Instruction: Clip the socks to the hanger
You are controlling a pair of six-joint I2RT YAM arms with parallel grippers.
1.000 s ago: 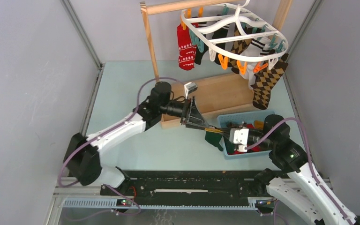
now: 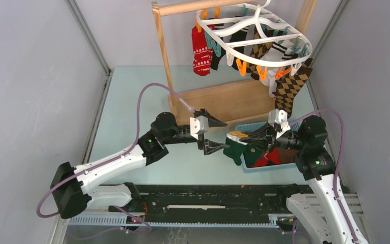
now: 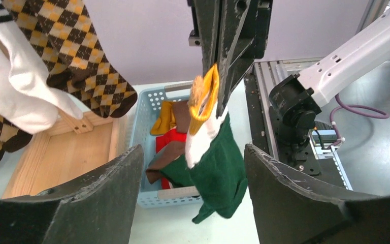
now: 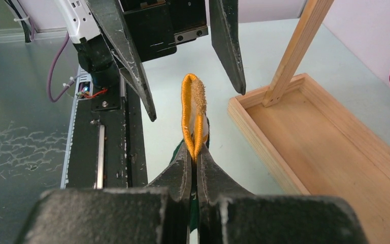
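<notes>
A green sock (image 3: pixel 218 175) with a white and yellow cuff (image 3: pixel 204 99) hangs from my right gripper, which is shut on the cuff's edge. My left gripper (image 2: pixel 226 135) stands apart to the left of that cuff, its fingers wide of each other and nothing between them; in the right wrist view its two dark fingers (image 4: pixel 227 48) flank the cuff from beyond. The white hanger (image 2: pixel 254 63) is above, with orange, teal and white clips (image 2: pixel 241 66) along its ring. A red patterned sock (image 2: pixel 201 51) and a brown argyle sock (image 2: pixel 291 89) hang from it, among several others.
The light blue basket (image 2: pixel 239 127) holds more socks and stands beneath my right gripper. Behind is a shallow wooden tray (image 2: pixel 233 101) with an upright wooden post (image 2: pixel 163 51) at its left. Pale tabletop (image 2: pixel 127 107) is clear on the left.
My left gripper was at the sock cuff, and has since opened. My right wrist has turned; the green sock stays with it.
</notes>
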